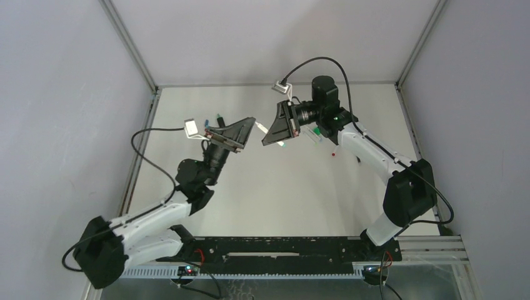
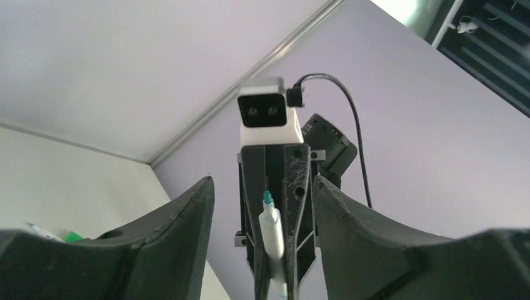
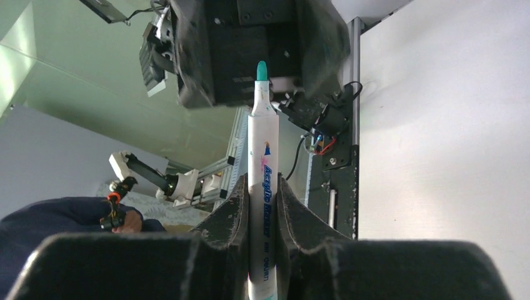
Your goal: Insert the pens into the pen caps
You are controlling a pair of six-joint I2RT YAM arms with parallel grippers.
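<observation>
A white marker [image 3: 262, 156] with a bare teal tip is clamped in my right gripper [image 1: 265, 142], whose fingers [image 3: 234, 215] press on both sides of its body. Its tip end points toward my left gripper [image 1: 250, 123], which is close by in the top view. Seen from the left wrist, the fingers of the left gripper stand apart, and the marker [image 2: 272, 237] shows in the gap ahead of them. Nothing is visibly pinched by the left fingers, and I see no cap between them.
At the back left of the white table lie a dark pen-like item [image 1: 220, 120] and a small blue piece [image 1: 207, 123]. Behind the right gripper are a green piece [image 1: 317, 131] and some pale pens. Small red and black tips show farther right. The table's front middle is clear.
</observation>
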